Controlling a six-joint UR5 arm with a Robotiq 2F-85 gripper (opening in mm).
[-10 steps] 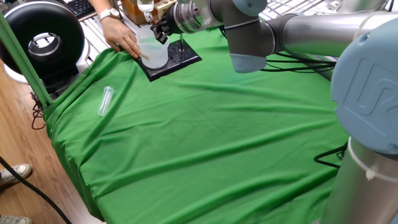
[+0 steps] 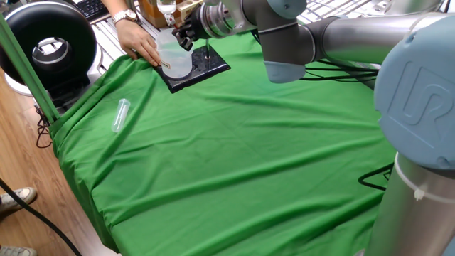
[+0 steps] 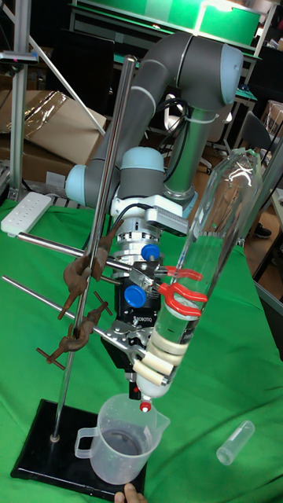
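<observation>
A large glass vessel with a narrow lower end (image 3: 222, 210) leans in red-tipped clamps on a metal stand. Below its white lower tip is a red knob (image 3: 145, 406). Under that, a clear plastic jug (image 3: 121, 453) with a handle rests on the black stand base (image 3: 29, 444). My gripper (image 2: 183, 38) is close to the vessel's lower end, above the jug. In the other view the gripper (image 3: 134, 389) is mostly hidden behind clamps and glass, so whether it is open or shut and any contact with the knob do not show clearly.
A person's hand (image 2: 138, 43) touches the jug's side. A clear tube (image 2: 121, 115) lies alone on the green cloth (image 2: 234, 163). The stand's upright rod (image 3: 92, 243) and side clamp rods crowd the gripper. Much of the cloth is bare.
Over the last second the arm's base and elbow have shifted very slightly leftward in exterior view 1. The gripper has barely moved; the jug, hand and tube are unchanged.
</observation>
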